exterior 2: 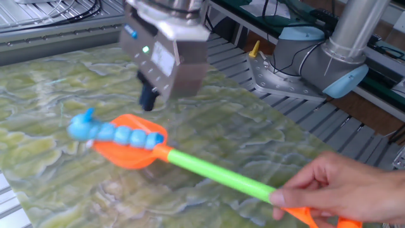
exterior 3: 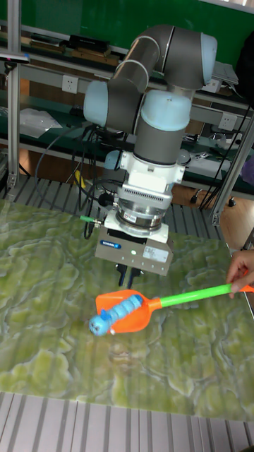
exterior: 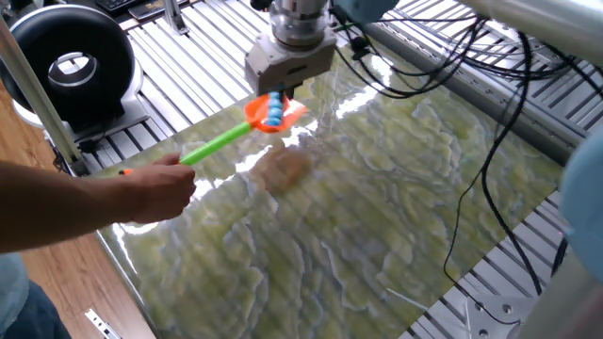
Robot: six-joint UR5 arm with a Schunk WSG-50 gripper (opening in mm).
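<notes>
A blue segmented caterpillar toy (exterior 2: pixel 122 135) lies across the orange scoop (exterior 2: pixel 130 123) of a shovel with a green handle (exterior 2: pixel 218 174). A person's hand (exterior 2: pixel 342 187) holds the handle, keeping the scoop raised over the table. Just above the toy hangs my gripper (exterior 3: pixel 125 279), its short black fingers pointing down. Toy and fingertips look apart in the second and third exterior views. The first exterior view has the scoop (exterior: pixel 256 115) and toy (exterior: pixel 274 109) largely covering the fingertips. How far apart the fingers stand is unclear, and nothing shows held between them.
A green marbled sheet (exterior: pixel 377 226) covers the table and is otherwise clear. Black cables (exterior: pixel 513 122) loop along the right side. A black ring-shaped object (exterior: pixel 66 71) stands at the far left. My arm's base (exterior 2: pixel 342 63) sits at the back.
</notes>
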